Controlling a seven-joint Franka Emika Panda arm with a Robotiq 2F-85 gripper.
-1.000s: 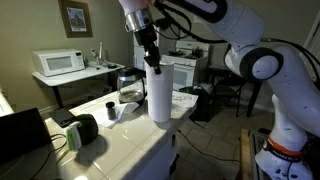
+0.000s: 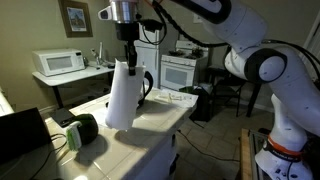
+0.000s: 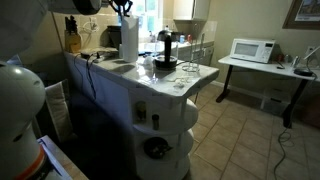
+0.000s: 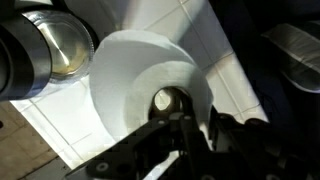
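Note:
A white paper towel roll hangs slightly tilted over the counter in exterior view 1, with my gripper shut on its top end. In exterior view 2 the same roll stands out white at the far left end of the counter. Seen from above in the wrist view, the roll shows its round end and dark core hole, with the gripper at the core. The exact finger contact is dark and hard to make out. The roll's bottom does not touch the counter.
Behind the roll is a coffee maker, partly hidden. A green and black object and a dark cup lie to the left. The white counter is bare toward its front edge. Across the room stands a microwave.
In exterior view 1 the gripper and the roll have moved left along the counter, past the coffee maker. The roll was upright before and now leans a little.

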